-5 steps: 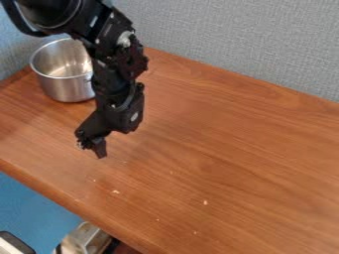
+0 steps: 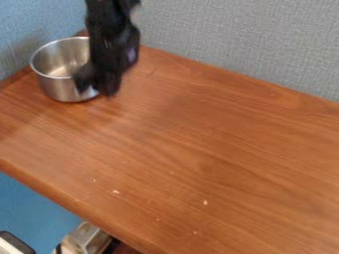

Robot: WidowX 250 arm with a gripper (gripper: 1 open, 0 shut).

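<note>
A stainless steel pot (image 2: pixel 58 74) stands at the back left corner of the wooden table. My black gripper (image 2: pixel 93 85) is blurred by motion at the pot's right side, overlapping it in the view. Its fingers are too blurred to tell whether they are open or shut, or whether they touch the pot.
Grey walls (image 2: pixel 239 50) border the table at the back and left. The middle and right of the tabletop are clear. Beyond the front left edge are a blue surface (image 2: pixel 34 198) and a metal object (image 2: pixel 85 239).
My gripper has moved up in the view and back toward the pot, away from the open tabletop near the front left. The pot looks unmoved.
</note>
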